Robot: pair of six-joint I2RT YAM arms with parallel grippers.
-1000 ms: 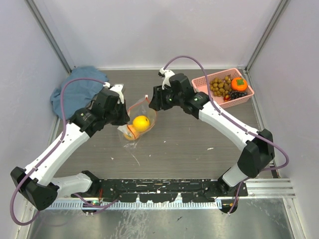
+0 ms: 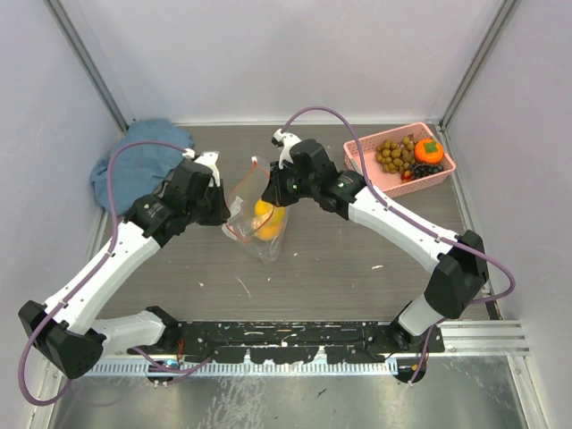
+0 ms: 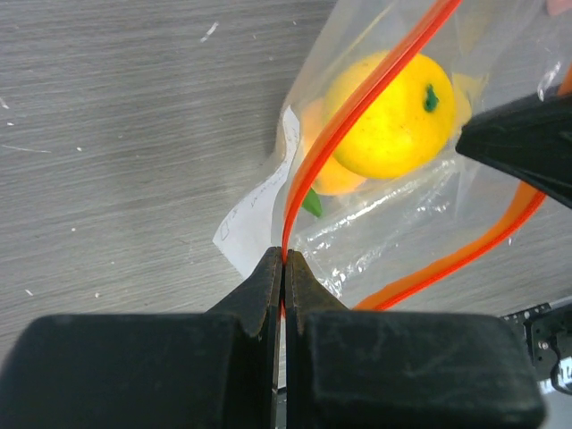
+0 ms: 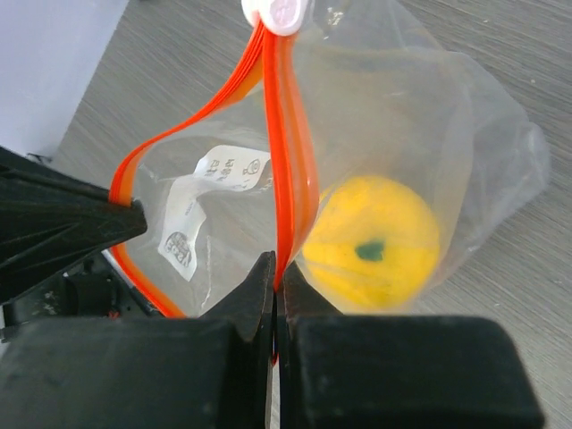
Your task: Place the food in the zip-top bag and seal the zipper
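Observation:
Between my two arms hangs a clear zip top bag (image 2: pixel 273 241) with an orange zipper edge, its mouth spread apart. Inside lie a yellow fruit (image 3: pixel 394 116) with a green stem spot and an orange fruit (image 3: pixel 336 175) partly behind it. My left gripper is shut on the bag's orange rim. On the opposite side of the mouth, my right gripper is shut on the rim as well. A white slider (image 4: pixel 277 12) sits at the top end of the zipper in the right wrist view.
At the back right stands a pink basket (image 2: pixel 392 187) holding grapes (image 2: pixel 393 154) and a persimmon (image 2: pixel 429 151). A blue cloth (image 2: pixel 134 170) is heaped at the back left. The table in front of the bag is mostly clear.
My right gripper went from open to shut on the bag's rim. The bag lifted and tilted, and the fruit shifted right inside it. The left arm looks still.

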